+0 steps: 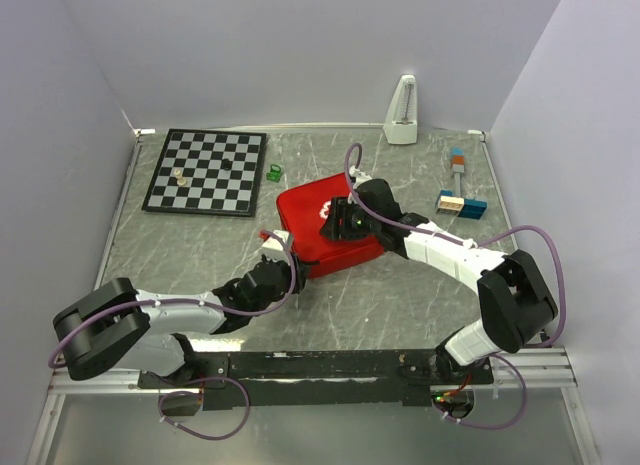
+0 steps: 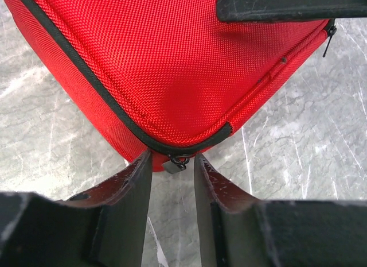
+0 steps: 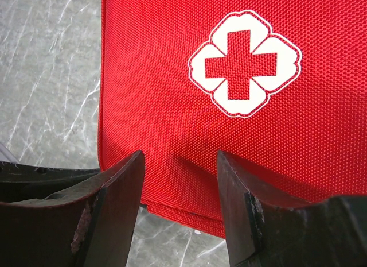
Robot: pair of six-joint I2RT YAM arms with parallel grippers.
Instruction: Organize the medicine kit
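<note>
The red medicine kit (image 1: 307, 200) with a white cross (image 3: 241, 65) lies tilted in the middle of the table. My left gripper is at its near-left corner, fingers part open around the zipper pull (image 2: 175, 163), which hangs from the black zipper band; whether it grips cannot be told. My right gripper is over the kit's top, open, with red fabric below and between its fingers.
A chessboard (image 1: 205, 172) lies back left, beside a small green object (image 1: 274, 172). A white metronome (image 1: 402, 110) stands at the back; blue and beige blocks (image 1: 460, 204) are at right. The front table area is clear.
</note>
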